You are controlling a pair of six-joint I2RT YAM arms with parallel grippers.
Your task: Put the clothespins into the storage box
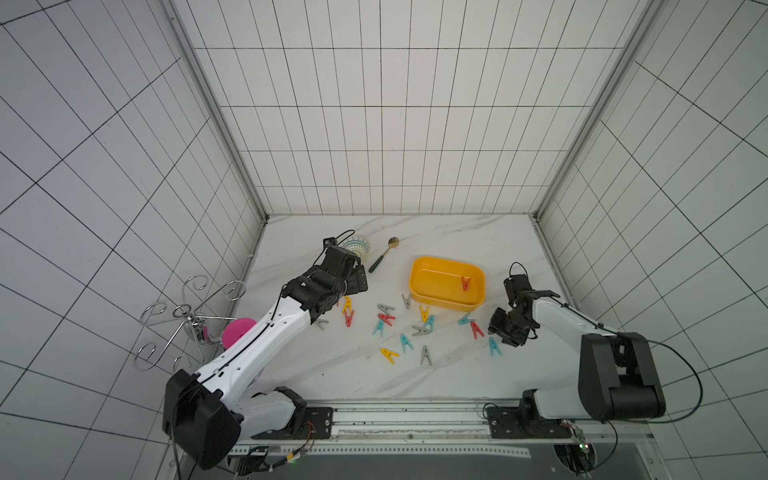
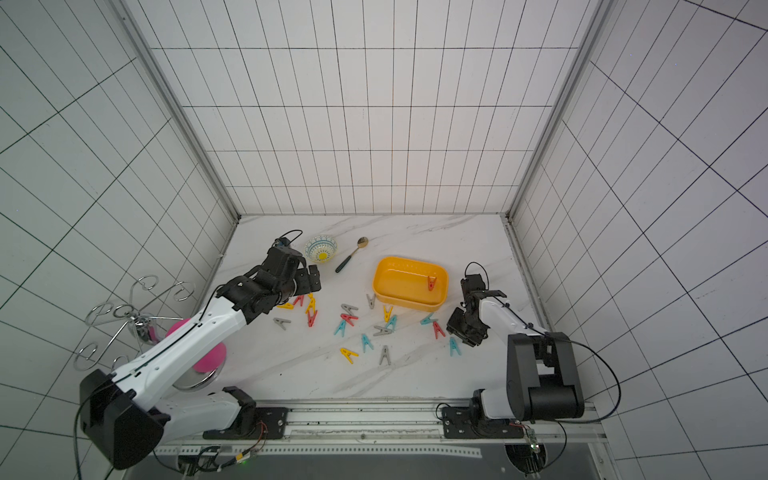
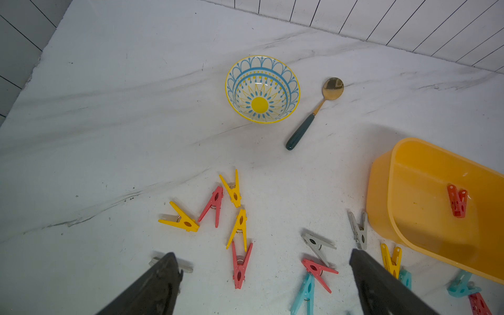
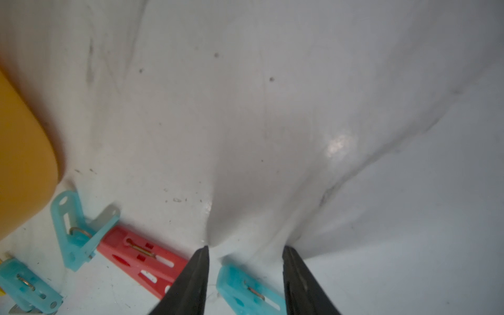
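In the top left view, the orange storage box (image 1: 446,284) has one red clothespin (image 1: 465,283) inside. Near its front right, my right gripper is low over the table, its fingers parted. A cyan clothespin (image 4: 246,295) lies between and below these fingers, close to the right one. A red clothespin (image 4: 140,256) rests just left of them, against another cyan one (image 4: 74,236). My left gripper hangs open and empty above the left group, where yellow clothespins (image 3: 239,230) and red clothespins (image 3: 239,267) lie.
Several more clothespins are scattered across the middle, including a grey one (image 1: 425,354) and a yellow one (image 1: 389,355). A patterned bowl (image 3: 262,89) and a spoon (image 3: 300,132) lie toward the back. The table right of the box is bare.
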